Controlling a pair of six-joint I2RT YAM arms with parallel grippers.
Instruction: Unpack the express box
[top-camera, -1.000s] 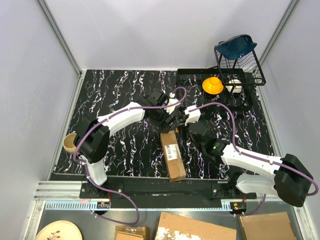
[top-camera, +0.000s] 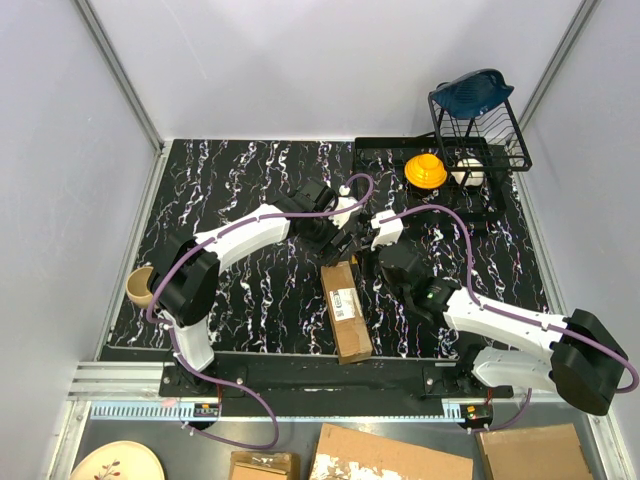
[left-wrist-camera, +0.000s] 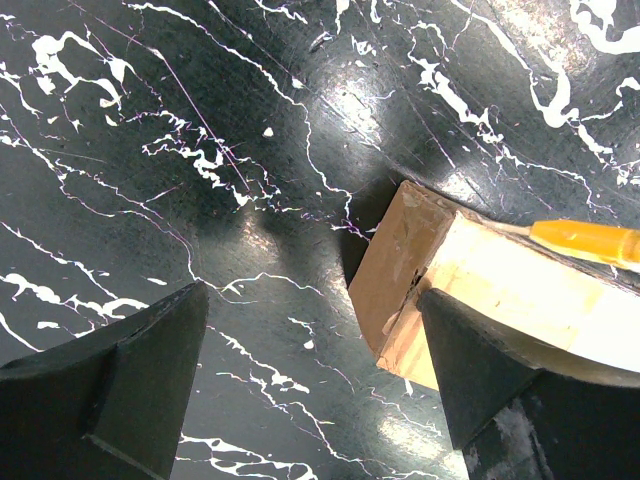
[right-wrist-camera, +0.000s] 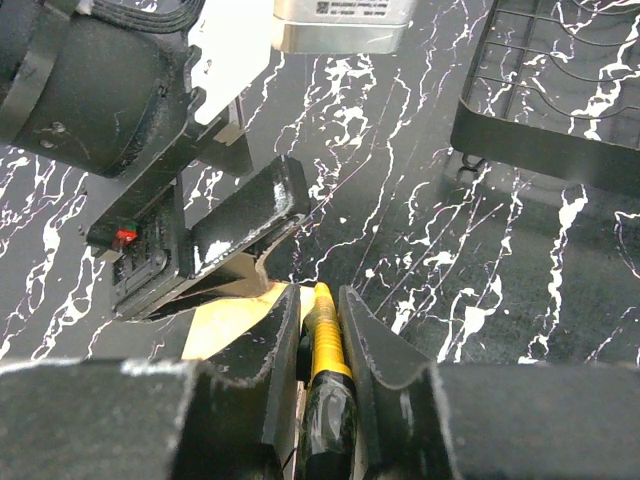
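A long cardboard express box with a white label lies on the black marble counter, its far end under my left gripper. In the left wrist view that gripper is open, its right finger over the box. My right gripper is shut on a yellow-handled tool. In the left wrist view the tool's yellow handle shows, its thin metal tip at the long top edge of the box near the corner.
A black dish rack with a yellow bowl and blue dish stands at the back right. A tan cup sits at the left. The back-left counter is clear. Several flat cardboard pieces lie beyond the front edge.
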